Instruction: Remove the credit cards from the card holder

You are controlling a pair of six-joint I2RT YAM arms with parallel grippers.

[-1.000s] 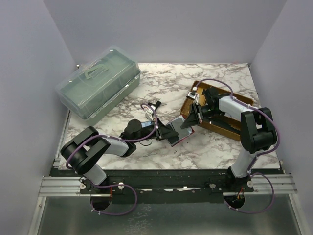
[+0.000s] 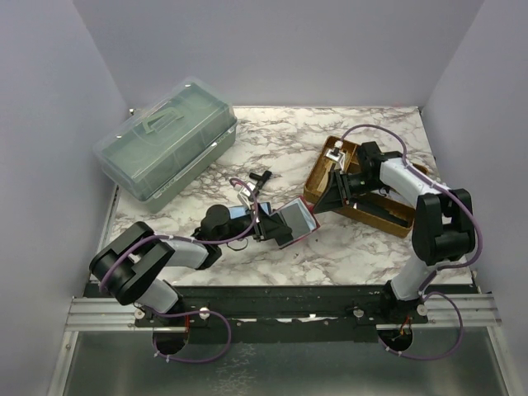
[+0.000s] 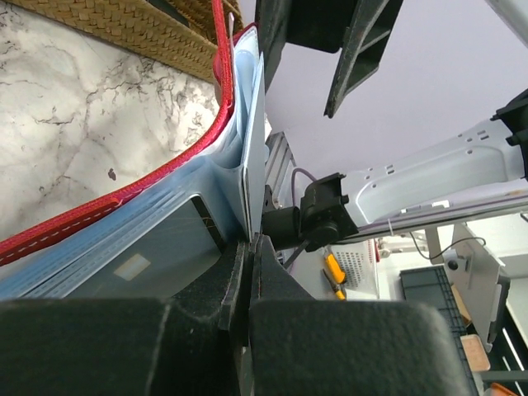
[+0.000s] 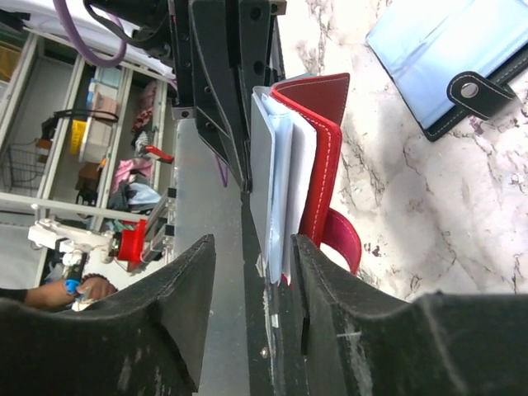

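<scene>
A red card holder with light-blue sleeves and grey cards stands on edge, pinched by my left gripper (image 2: 276, 227); in the left wrist view its sleeves (image 3: 210, 190) run into the shut fingers. My right gripper (image 2: 328, 198) is just to the right of the holder; in the right wrist view its fingertips (image 4: 299, 254) are parted at the holder's near end, with the sleeve edges in front of the gap. Whether they touch it is unclear. A second, blue holder (image 4: 437, 54) with a black snap strap lies on the table.
A woven basket (image 2: 379, 221) sits at the back right, under my right arm. A large green lidded box (image 2: 165, 140) occupies the back left. A small black object (image 2: 261, 177) lies behind the holder. The back middle of the marble table is free.
My right gripper has moved to the right, uncovering more of the card holder. My left gripper and the holder have shifted slightly left.
</scene>
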